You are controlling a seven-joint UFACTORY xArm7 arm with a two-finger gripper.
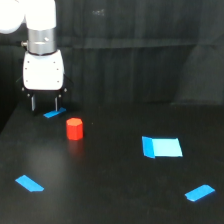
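Note:
The white arm hangs down at the far left, its gripper (45, 104) pointing at the dark table. Two small dark fingers stand apart, and nothing shows between them. A red block (74, 129), roughly six-sided in outline, rests to the right of the gripper and nearer the camera, apart from it. Farther right lies a pale blue square (167, 147) with a darker blue strip (148, 147) along its left side.
Blue tape pieces lie near the gripper (54, 113), at the front left (29, 184) and at the front right (200, 192). A dark curtain (140, 50) hangs behind. Much of the middle of the table is clear.

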